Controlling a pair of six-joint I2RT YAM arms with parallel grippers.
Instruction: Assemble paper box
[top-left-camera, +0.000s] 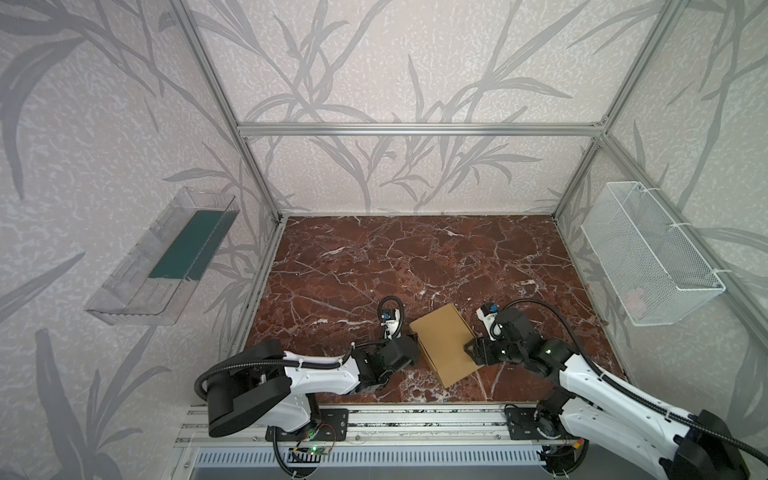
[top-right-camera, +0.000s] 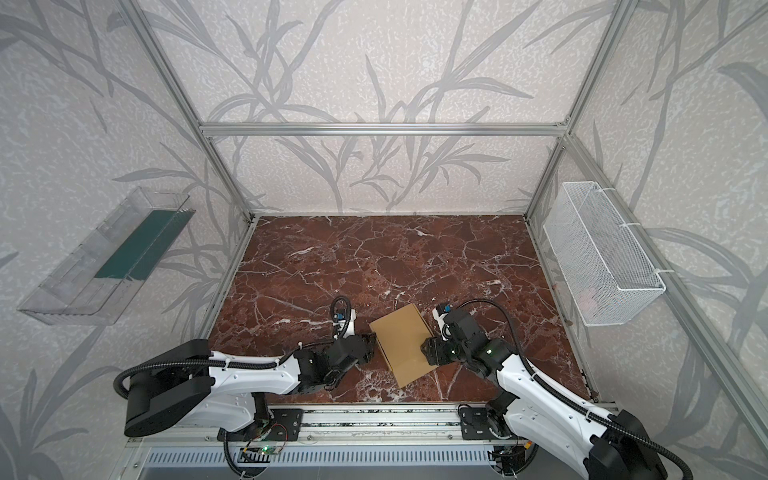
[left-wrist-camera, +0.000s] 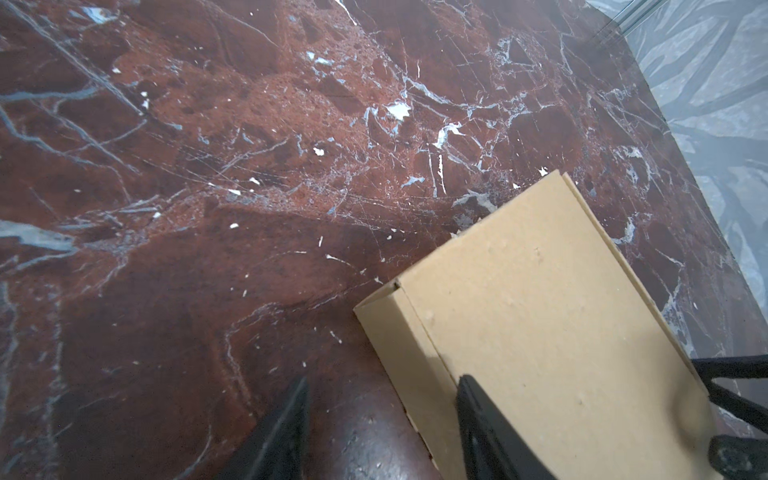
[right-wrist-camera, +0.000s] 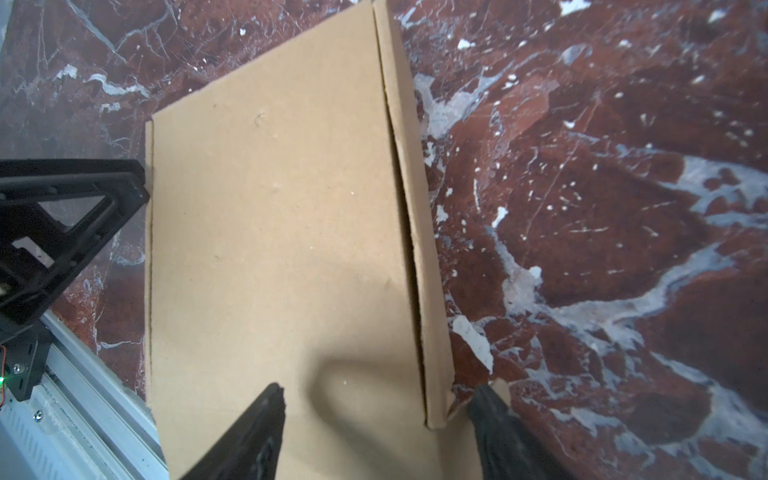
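A brown cardboard box (top-left-camera: 446, 345), flat and shallow, lies on the marble table between both grippers, turned at a slant. My left gripper is part open at the box's left side; one finger (left-wrist-camera: 488, 432) overlaps the near edge of the lid and the other stands over bare table. In the right wrist view, the right gripper is open at the box's lower right corner. One of its fingers is over the top panel, the other by the side flap (right-wrist-camera: 412, 208), which stands slightly apart from the panel, leaving a dark gap.
A clear bin (top-left-camera: 164, 260) with a green bottom hangs on the left wall, a white wire basket (top-left-camera: 652, 252) on the right. The marble table (top-left-camera: 424, 256) is bare behind the box. An aluminium rail (top-left-camera: 368, 416) runs along the front edge.
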